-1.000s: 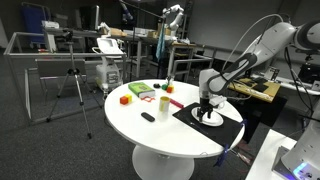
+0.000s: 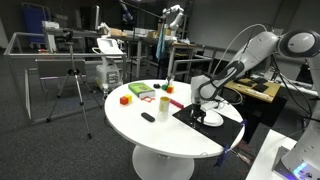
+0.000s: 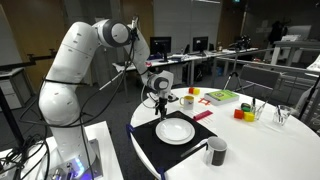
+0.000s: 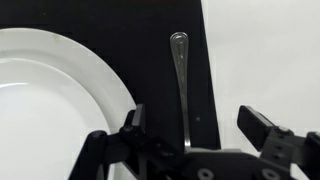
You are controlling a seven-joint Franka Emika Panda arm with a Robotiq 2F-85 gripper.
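My gripper stands open above the black mat (image 4: 150,25), its fingers apart on either side of a metal utensil's handle (image 4: 183,80). The utensil's lower end is hidden behind the gripper, so its kind cannot be told. To the left in the wrist view lies a white plate (image 4: 45,100). Exterior view 2 shows the gripper (image 3: 160,107) low at the mat's edge, beside the plate (image 3: 175,131). From exterior view 1 it is small and dark near the plate (image 2: 212,118).
A grey mug (image 3: 216,150) stands at the mat's near corner in exterior view 2. Another cup (image 2: 164,103), a dark object (image 2: 148,117) and a green box (image 2: 140,88) are on the white table (image 2: 150,137). Small blue things sit at the mat's corners by the table's edge. Much of the table's left half is bare.
The arm has shifted a little to the left in exterior view 1, and the gripper has moved off the plate toward its side. The plate has stayed in place.
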